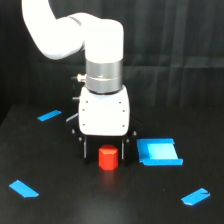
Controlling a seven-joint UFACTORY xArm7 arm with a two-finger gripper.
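A small red block [108, 159] stands on the black table near the middle of the camera view. Its top edge lies close under the white body of my gripper [105, 155]. Thin dark fingers reach down, one on the left of the block and one on the right. A gap shows between each finger and the block, so the gripper is open. Whether the fingertips are level with the block in depth is hard to tell.
To the right lies a pale square edged with blue tape [158, 151]. Blue tape strips mark the table at the front left [23, 188], front right [195, 197] and back left [49, 115]. The front of the table is clear.
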